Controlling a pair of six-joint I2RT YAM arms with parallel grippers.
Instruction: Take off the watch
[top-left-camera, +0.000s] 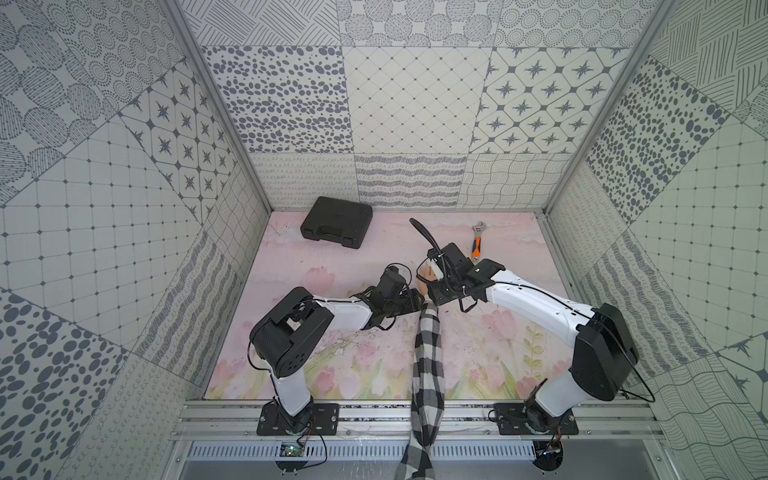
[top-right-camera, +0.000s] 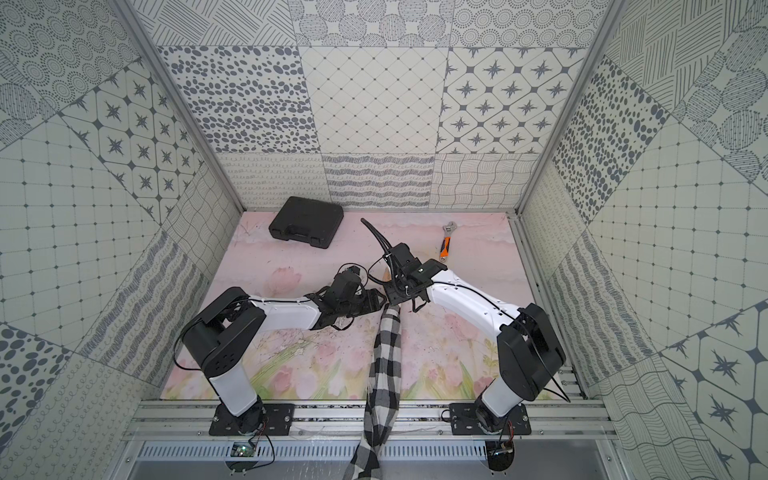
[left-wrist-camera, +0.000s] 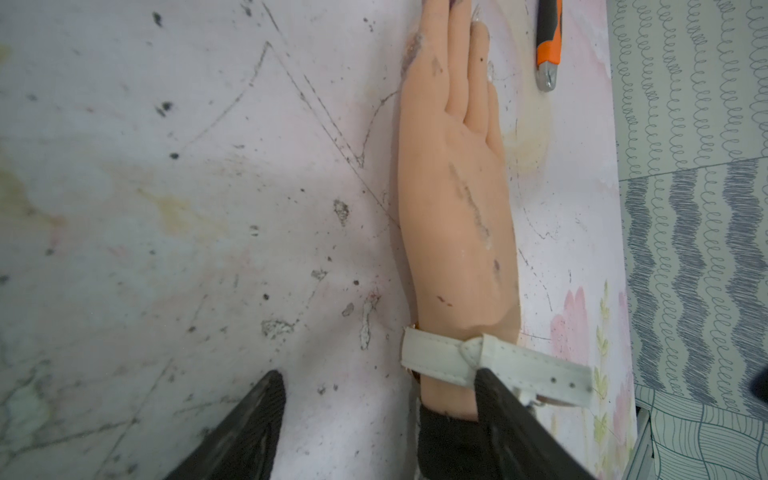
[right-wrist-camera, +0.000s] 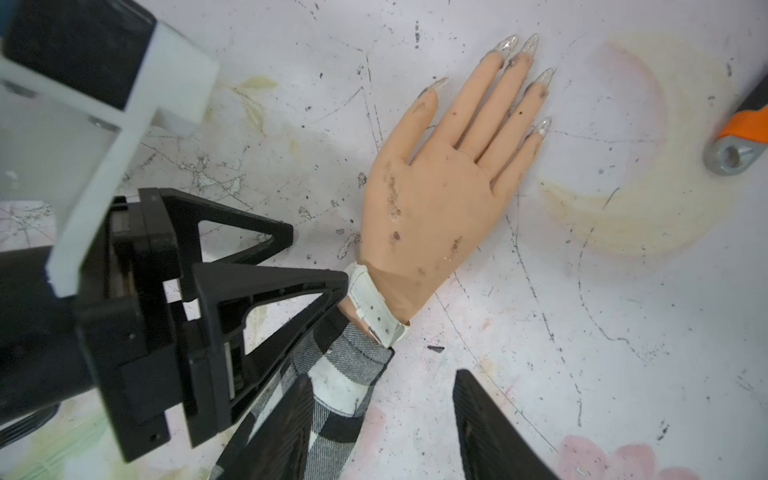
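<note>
A white watch strap (left-wrist-camera: 438, 354) wraps the wrist of a model hand (left-wrist-camera: 456, 232) lying palm up, its loose end sticking out to the right. In the right wrist view the band (right-wrist-camera: 372, 308) sits between the hand and the checkered sleeve (right-wrist-camera: 340, 376). My left gripper is part open; one finger is at the strap's loose end, the other over bare table, and nothing shows gripped. My right gripper stands open above the table beside the sleeve, empty. The watch's face is hidden in every view.
An orange-handled wrench (top-left-camera: 477, 240) lies at the back right. A black case (top-left-camera: 337, 221) is at the back left. Both grippers stand close together near the wrist; the table's front left and front right are clear.
</note>
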